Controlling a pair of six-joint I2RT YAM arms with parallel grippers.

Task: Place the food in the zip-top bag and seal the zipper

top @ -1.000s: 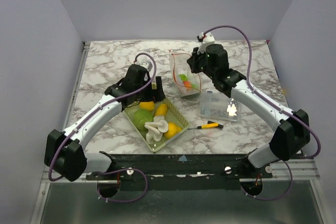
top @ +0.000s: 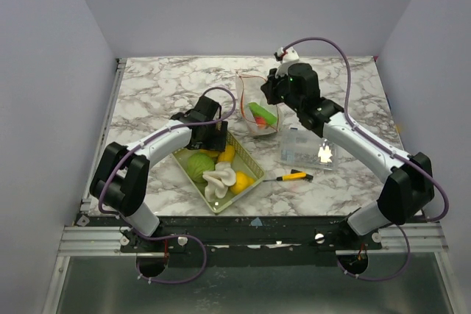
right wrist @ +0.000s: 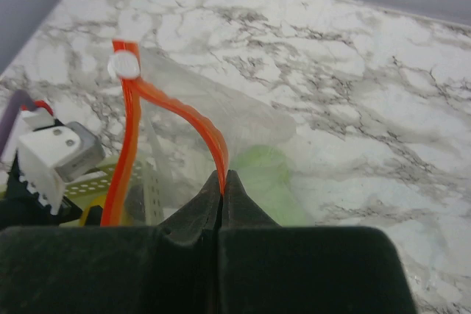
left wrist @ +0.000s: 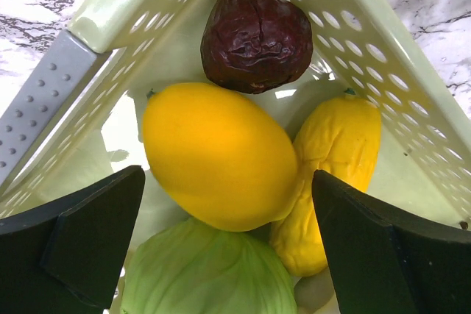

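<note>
Low over the basket, my left gripper is open, its black fingers (left wrist: 88,244) apart on either side of a yellow lemon-like fruit (left wrist: 221,156). Beside that fruit lie a long yellow vegetable (left wrist: 342,145), a dark wrinkled fruit (left wrist: 254,42) and a green cabbage (left wrist: 210,273). My right gripper is shut on the orange-edged rim of the clear zip bag (right wrist: 250,108), holding its mouth apart. A white slider (right wrist: 124,65) sits at the rim's far corner. Inside the bag show a green item (top: 263,113) and a red one (top: 260,121).
The pale green basket (top: 257,169) also holds white mushroom-like pieces (top: 219,179) and more yellow food (top: 240,183). To the right lie a clear flat container (top: 307,148) and a yellow-handled tool (top: 293,176). Bare marble lies at the far right.
My left gripper has come down into the basket, so the lemon-like fruit now looms between its open fingers. The bag's mouth has shifted slightly.
</note>
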